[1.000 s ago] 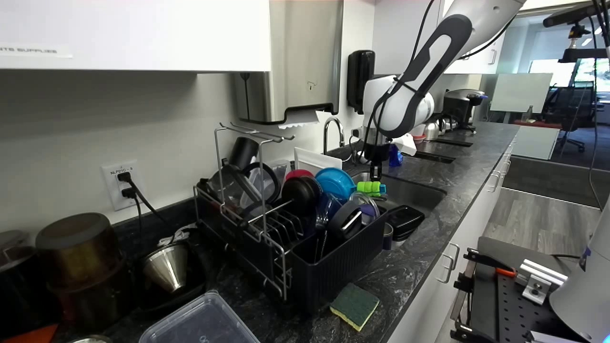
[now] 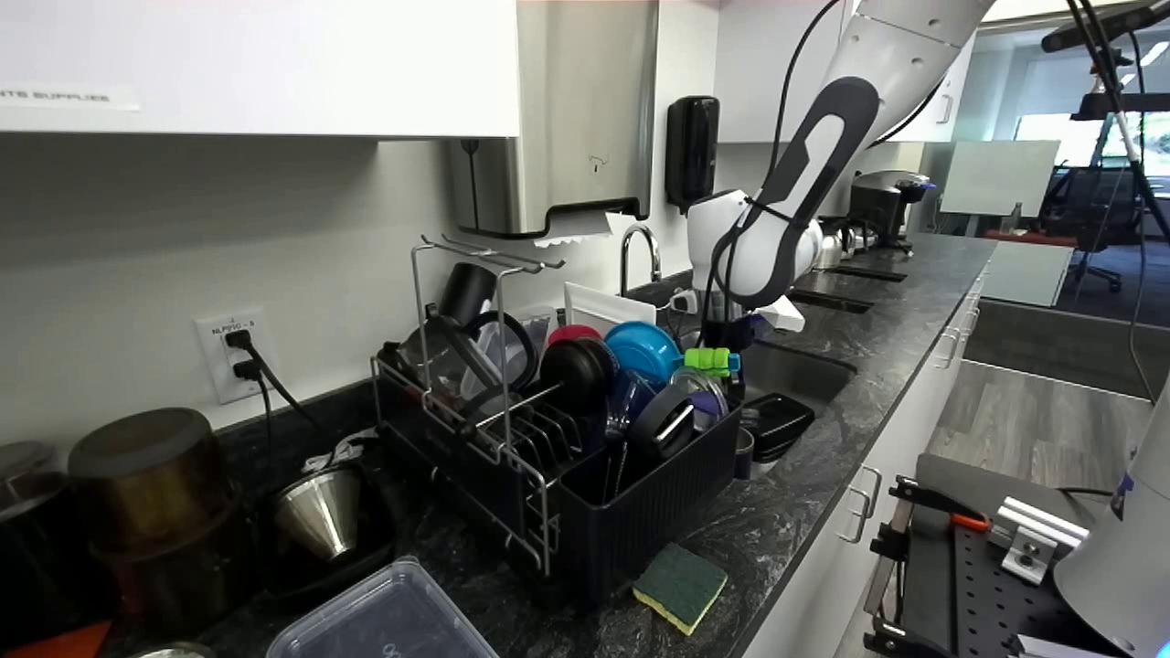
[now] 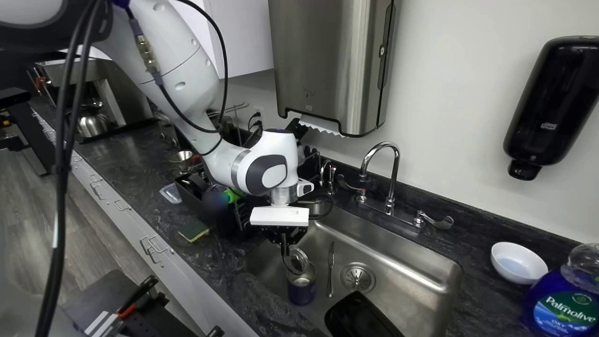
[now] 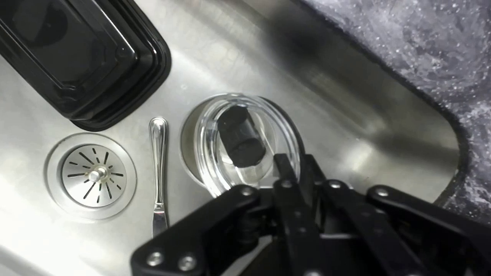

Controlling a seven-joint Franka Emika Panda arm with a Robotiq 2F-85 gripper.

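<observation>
In the wrist view a clear round lid with a black slider (image 4: 241,135) has its edge between the fingertips of my gripper, which is shut on it. Below the lid is a cup (image 4: 187,140), its rim partly showing to the left. In exterior view 2 the dark blue cup (image 3: 302,289) stands upright in the sink. The lid (image 3: 295,260) is tilted at the cup's mouth, with the gripper (image 3: 286,252) above. Whether the lid touches the rim, I cannot tell. The dish rack's contents largely hide my fingers in exterior view 1.
A table knife (image 4: 158,168) lies between the cup and the drain (image 4: 94,174). A black container (image 4: 92,55) sits in the sink (image 3: 393,247). The full dish rack (image 2: 647,493) and a sponge (image 2: 682,585) are on the counter. The faucet (image 3: 393,168) rises behind the basin.
Over the last second, in exterior view 1, the arm's wrist and gripper have come down toward the sink, and the fingers have dropped behind the items in the rack.
</observation>
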